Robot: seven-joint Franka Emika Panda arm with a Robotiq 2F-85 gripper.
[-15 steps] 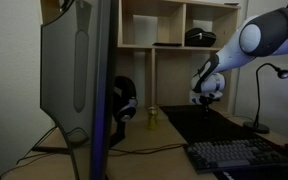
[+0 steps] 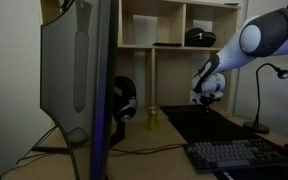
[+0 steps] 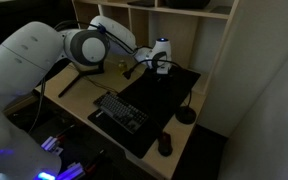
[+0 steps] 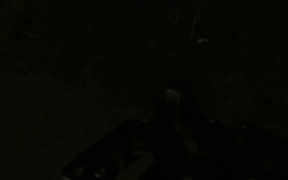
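At the back of the desk, my gripper (image 2: 206,104) points down low over the dark mat (image 2: 182,121). From the other side, the gripper (image 3: 162,72) appears near the mat's far edge, below the white wrist. The wrist view is almost black; only the faint outline of a finger (image 4: 104,150) and a small pale patch (image 4: 172,94) show near the fingers. What that patch belongs to is too dark to make out. Neither exterior view shows clearly how the fingers stand or what is between them.
A keyboard (image 3: 122,113) and a mouse (image 3: 165,143) lie in front. The desk lamp (image 2: 256,126) stands beside the arm. A yellow bottle (image 2: 152,118), headphones (image 2: 124,98) and a large monitor (image 2: 79,80) occupy the other side. Shelving (image 2: 139,30) rises behind; the mat's middle looks clear.
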